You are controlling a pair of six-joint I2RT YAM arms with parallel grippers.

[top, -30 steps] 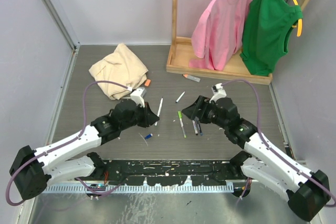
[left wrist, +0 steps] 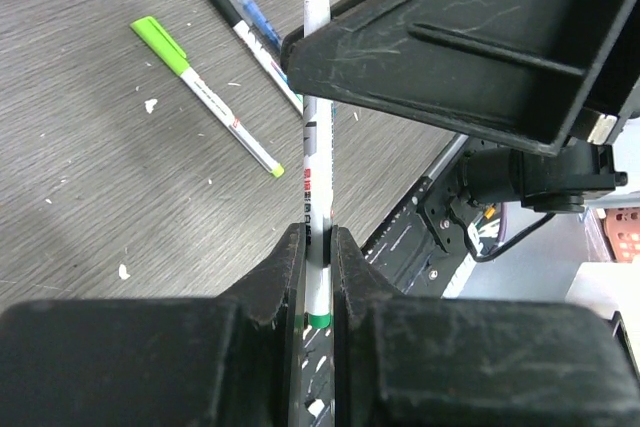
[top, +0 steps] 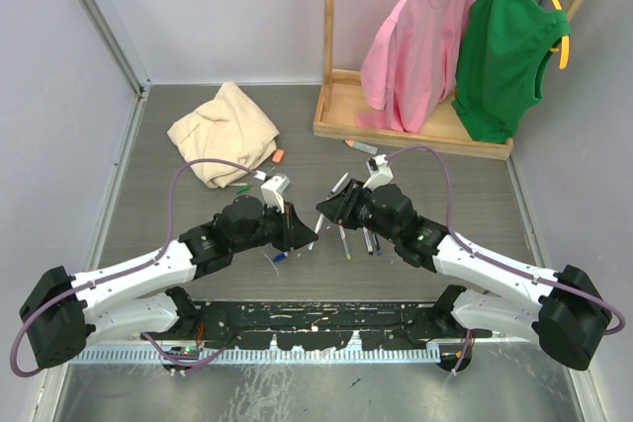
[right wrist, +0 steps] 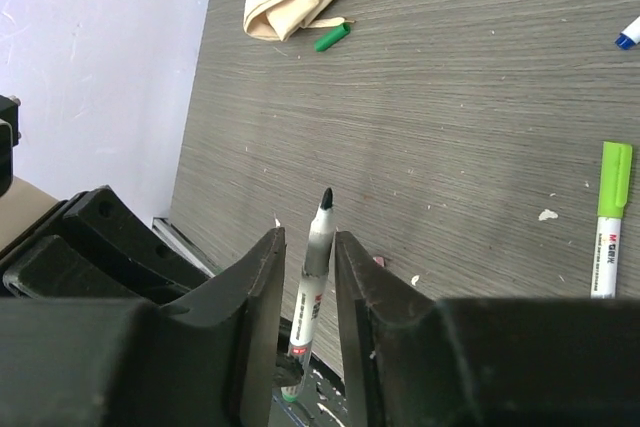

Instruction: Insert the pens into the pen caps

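A white pen [left wrist: 318, 177] with a bare dark tip and a green end stands nearly upright in my left gripper, which is shut on its lower part. My right gripper has its fingers part open around the upper part of that pen, with visible gaps beside it. A loose green cap [right wrist: 332, 37] lies near the cloth. A lime-green capped pen [left wrist: 205, 92] rests on the table, with a black-capped pen [left wrist: 250, 35] close by. Another white pen [top: 339, 183] lies behind the right gripper.
A beige cloth [top: 226, 133] and an orange block [top: 278, 156] occupy the back left. A blue piece [top: 279, 257] lies in front of the left gripper. The wooden rack [top: 341, 132] with hanging clothes stands at the back right. The two grippers are very close together.
My right gripper has moved left to the pen, its fingers now around the upper part. The left gripper has carried the pen rightward, and it now stands closer to the right gripper.
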